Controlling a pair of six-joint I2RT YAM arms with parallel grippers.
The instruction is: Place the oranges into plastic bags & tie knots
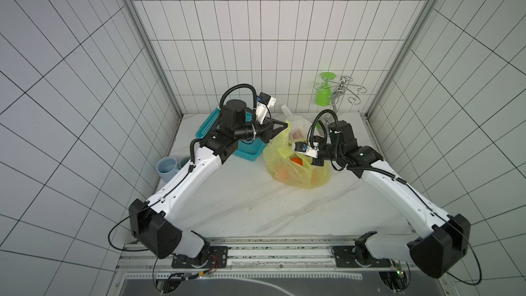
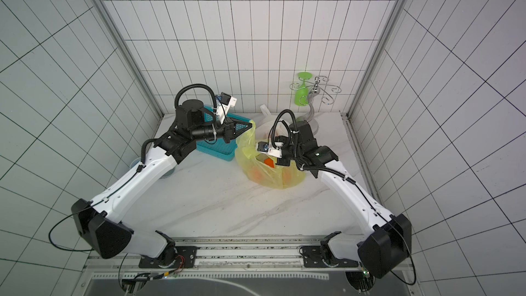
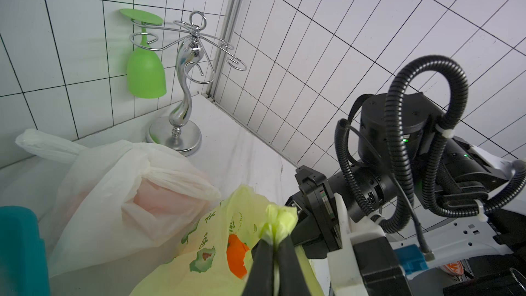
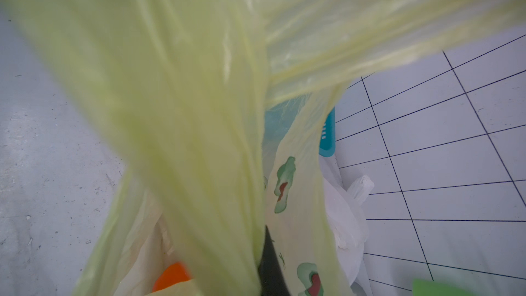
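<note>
A yellow plastic bag (image 1: 290, 178) with oranges (image 1: 296, 161) inside stands mid-counter, its top pulled up between my grippers. My left gripper is shut on a bunched bit of the bag's top, which shows between its fingertips. My right gripper is shut low among the yellow film, which covers most of its fingers; what it pinches is hard to see. Behind, a white plastic bag (image 3: 120, 197) with pale orange contents rests on the counter.
A teal basket (image 1: 246, 153) is at back left, with blue cups (image 1: 167, 168) left of it. A chrome rack (image 3: 186, 109) holding a green glass (image 3: 145, 74) stands at back right. The front counter is clear.
</note>
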